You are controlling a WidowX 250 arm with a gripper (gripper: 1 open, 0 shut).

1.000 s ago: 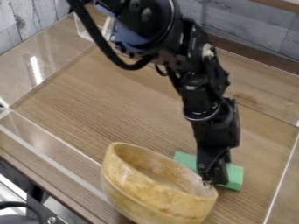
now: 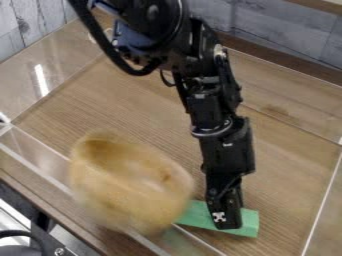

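Note:
My black gripper (image 2: 225, 205) reaches down at the lower right, its tip over a green flat object (image 2: 237, 227) near the table's front. A tan bowl (image 2: 127, 178), blurred, sits to the left of the gripper, partly covering the green object's left end. The fingers look closed, but what is between the fingers is hidden.
The wooden table (image 2: 94, 110) is clear behind and to the left. A clear rail runs along the front left edge, with a dark gap and cable beyond. A wall stands at the back.
The bowl has moved up and to the left and is blurred. The gripper has shifted slightly left and down, and more of the green object shows.

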